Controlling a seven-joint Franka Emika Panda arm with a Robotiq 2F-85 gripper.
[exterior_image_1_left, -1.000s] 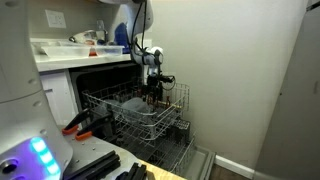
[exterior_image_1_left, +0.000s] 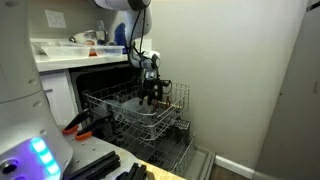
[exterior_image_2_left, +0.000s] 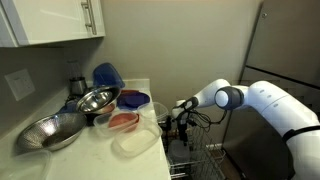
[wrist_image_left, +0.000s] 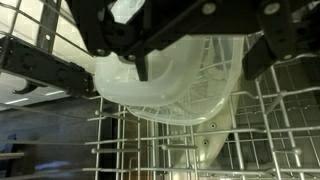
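A translucent plastic container (wrist_image_left: 170, 92) fills the middle of the wrist view, resting against the wire rack (wrist_image_left: 130, 130). It shows as a pale shape (exterior_image_1_left: 132, 104) in the upper dishwasher rack (exterior_image_1_left: 165, 117) in exterior view 1. My gripper is over it, fingers apart; the container's curved right wall runs between the two dark fingers. The left finger (wrist_image_left: 140, 65) overlaps the container, and the right one lies outside its rim. Whether either finger touches the plastic, I cannot tell. In exterior view 2 the gripper (exterior_image_2_left: 183, 130) is small and dark above the rack.
The counter (exterior_image_2_left: 95, 160) beside the rack carries a metal colander (exterior_image_2_left: 52, 132), a metal bowl (exterior_image_2_left: 98, 99), a blue bowl (exterior_image_2_left: 134, 101) and clear containers (exterior_image_2_left: 135, 140). A lower rack (exterior_image_1_left: 170, 155) is pulled out underneath. A wall and a steel refrigerator lie to the right.
My gripper has shifted slightly left and down over the upper rack in exterior view 1. The racks and pale container look unmoved.
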